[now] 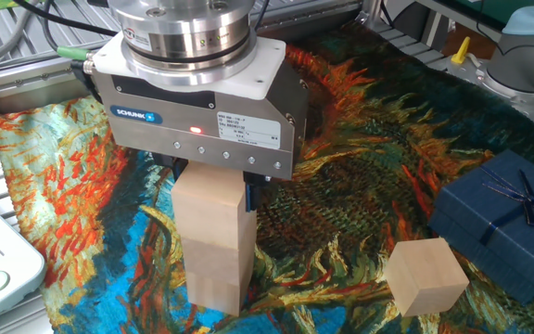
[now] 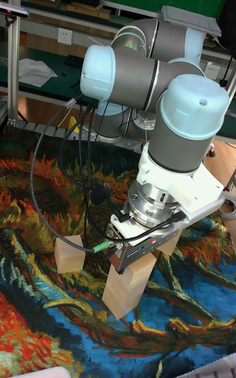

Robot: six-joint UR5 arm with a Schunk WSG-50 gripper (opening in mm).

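Two pale wooden blocks stand one on the other near the middle of exterior view 2: the upper block (image 1: 209, 209) sits on the lower block (image 1: 213, 280), their sides nearly in line. My gripper (image 1: 215, 188) is directly over the stack, pointing down. One of its dark fingers (image 1: 255, 193) lies along the right side of the upper block; the other is mostly hidden at the far left. Whether both press on the wood cannot be told. In exterior view 3 the stack (image 2: 124, 294) rises under the gripper body, which hides the fingers.
A loose wooden cube (image 1: 426, 276) lies right of the stack, beside a ribboned dark blue box (image 1: 499, 223). Exterior view 3 shows a cube (image 2: 70, 255) to the left and another block (image 2: 166, 243) partly behind the gripper. A white device (image 1: 3, 264) borders the patterned cloth.
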